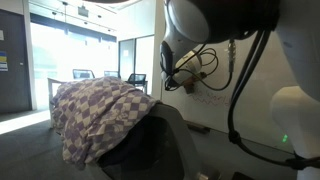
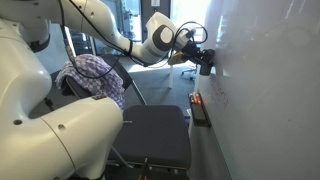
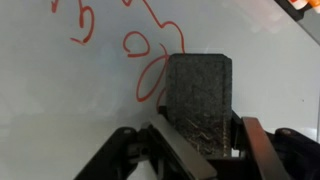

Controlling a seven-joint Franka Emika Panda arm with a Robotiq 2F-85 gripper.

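Note:
A dark grey block that looks like a whiteboard eraser sticks out from my gripper, which is shut on it. Behind it, the whiteboard carries red marker strokes, some partly covered by the block. From exterior view 2, the gripper is up close to the whiteboard; whether the block touches the surface I cannot tell. Exterior view 1 shows the arm in front of the whiteboard with faint red marks.
Below the gripper, a ledge with small items runs along the board. A dark flat seat or table stands beside it. A checkered cloth is draped over furniture at the left.

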